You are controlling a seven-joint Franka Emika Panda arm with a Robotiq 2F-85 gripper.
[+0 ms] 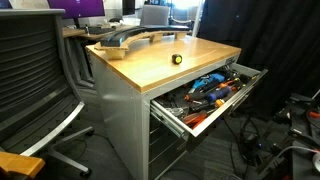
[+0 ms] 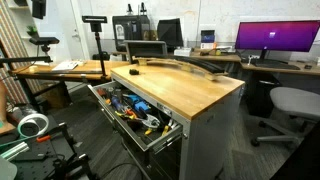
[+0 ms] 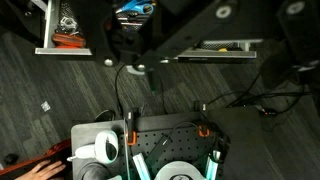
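Note:
A wooden-topped cabinet (image 1: 165, 65) has its top drawer (image 1: 215, 112) pulled out. Inside the drawer lie several hand tools (image 2: 140, 110), with red, orange, blue and yellow parts. On the cabinet top sits a small black and yellow round object (image 1: 177, 59), alone near the drawer side. My gripper shows as dark, blurred parts across the upper wrist view, open, with nothing seen held. Part of the drawer and its orange-handled tools (image 3: 70, 40) shows beyond it, partly hidden by the gripper.
Below in the wrist view is a dark base plate (image 3: 175, 145) with cables and a white device (image 3: 104, 147). Dark floor lies between it and the drawer. A long dark object (image 1: 135, 34) lies along the cabinet's back edge. An office chair (image 1: 40, 80) stands beside the cabinet.

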